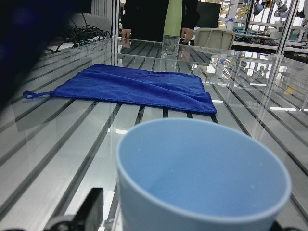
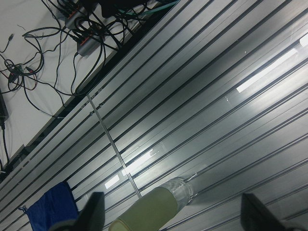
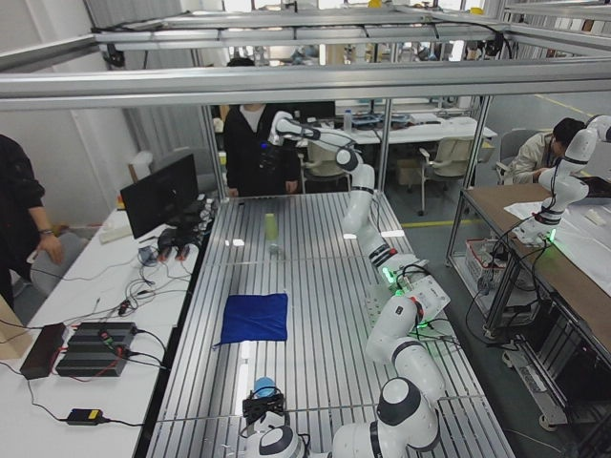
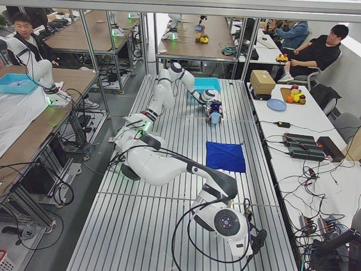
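Note:
A light blue cup point(image 1: 202, 178) point(image 4: 215, 118) fills the front of the left wrist view, right at my left gripper point(image 3: 263, 405); whether the fingers are shut on it is unclear. A blue cloth point(image 3: 254, 316) point(image 1: 134, 89) lies flat on the slatted table. A bottle with a green upper part point(image 3: 271, 227) point(image 2: 147, 211) stands beyond the cloth. My right gripper is raised above that bottle at the far end in the camera left view, its fingertips apart at the lower edge of the right wrist view, nothing seen held.
A side desk with monitor point(image 3: 158, 195), power boxes point(image 3: 96, 349) and cables runs along the left of the camera left view. A teal bin point(image 4: 206, 84) stands at one table end. The metal table point(image 3: 315, 286) is clear around the cloth. A person stands beyond the far end.

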